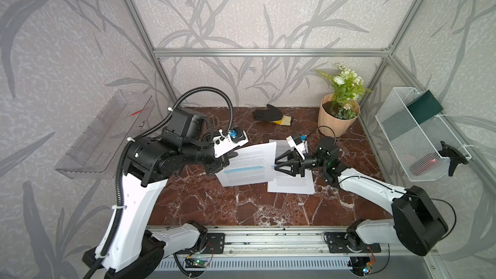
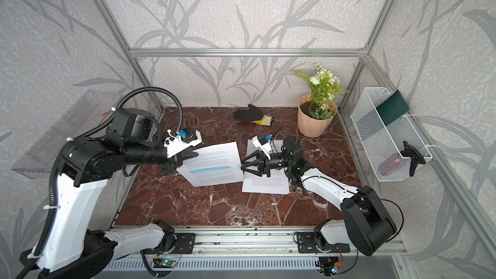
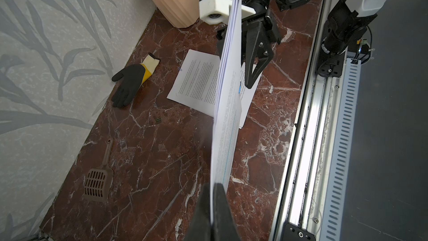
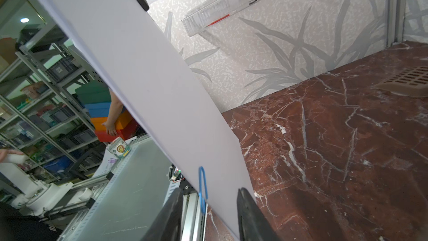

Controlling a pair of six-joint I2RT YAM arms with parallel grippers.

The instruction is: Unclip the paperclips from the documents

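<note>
A stack of printed documents [image 1: 248, 164] with a blue-highlighted passage is held up off the table, with my left gripper shut on its left edge. On the opposite edge sits a blue paperclip [image 4: 202, 189], standing out from the paper. My right gripper is part open around that edge; the clip lies between its fingers, with gaps visible on both sides. Below and behind lies a second document [image 1: 290, 183] on the table, partly covered by my right arm. A small blue paperclip [image 3: 180, 69] shows at its edge in the left wrist view.
A black and yellow glove [image 1: 272, 115] lies at the back, and a flower pot [image 1: 338, 116] stands back right. The wire basket [image 1: 410, 134] is on the right, a clear bin [image 1: 111, 134] on the left. The table front is clear.
</note>
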